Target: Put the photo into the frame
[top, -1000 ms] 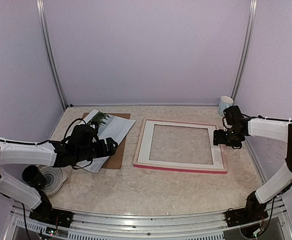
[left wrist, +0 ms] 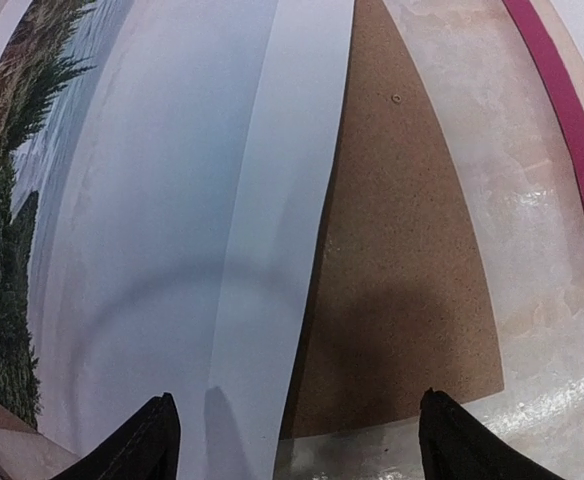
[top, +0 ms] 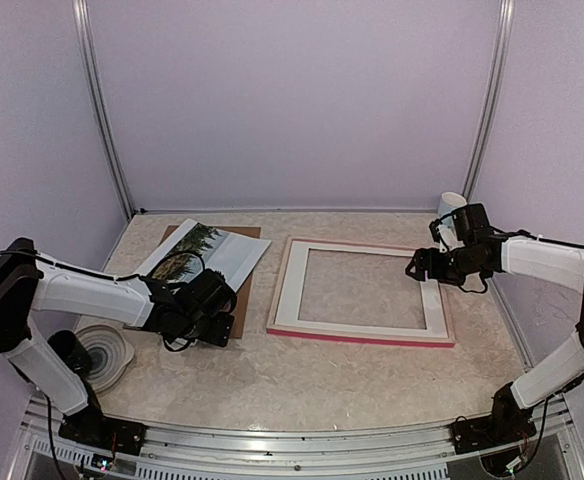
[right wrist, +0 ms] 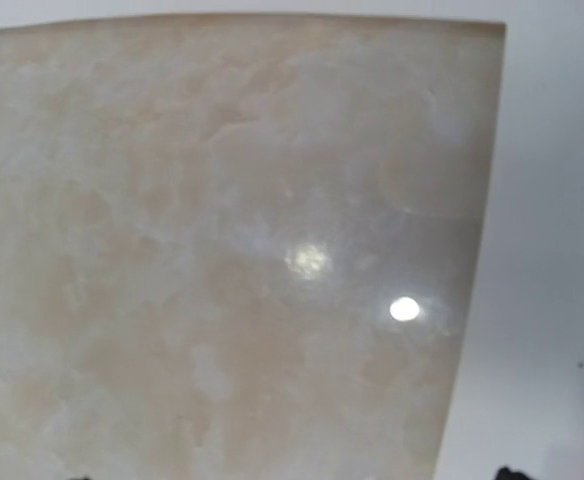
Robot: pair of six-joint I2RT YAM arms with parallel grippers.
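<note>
The photo (top: 234, 255), a landscape with trees and pale water, lies on a brown board (top: 252, 233) at the left; its white border crosses the left wrist view (left wrist: 262, 200). My left gripper (top: 217, 325) is low over the photo's near right part, fingers apart with nothing between them. The white frame with pink edge (top: 291, 290) lies empty at centre right. My right gripper (top: 422, 265) hovers over its right side; in the right wrist view the frame's border (right wrist: 527, 220) surrounds bare table, and only finger tips show at the bottom, apart.
A white cup (top: 452, 200) stands at the back right corner. A dark cup (top: 67, 350) and pale round dishes (top: 107, 355) sit at the front left. The table in front of the frame (top: 322, 385) is clear.
My left gripper has moved lower and toward the front of the table, above the photo. My right gripper has shifted left and slightly up over the frame's side.
</note>
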